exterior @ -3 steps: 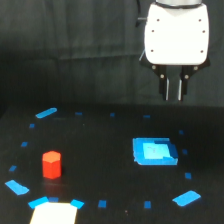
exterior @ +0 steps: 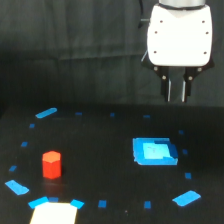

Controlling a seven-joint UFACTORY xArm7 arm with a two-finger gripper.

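A red block (exterior: 52,165) rests on the dark table at the left. Right of centre, a blue-bordered patch (exterior: 137,150) with a light blue and white inside lies on the table. My gripper (exterior: 176,90) hangs well above the table at the upper right, pointing down behind and above the patch. Its two thin fingers (exterior: 167,88) stand apart, with nothing visible between them. It is far from the red block and touches nothing.
A pale, bright object (exterior: 54,213) with blue around it sits at the bottom left edge. Blue tape strips (exterior: 186,198) and several small blue marks dot the dark table. The table between block and patch looks clear.
My gripper has shifted very slightly to the right, still high up. The red block and the blue-bordered patch have not moved.
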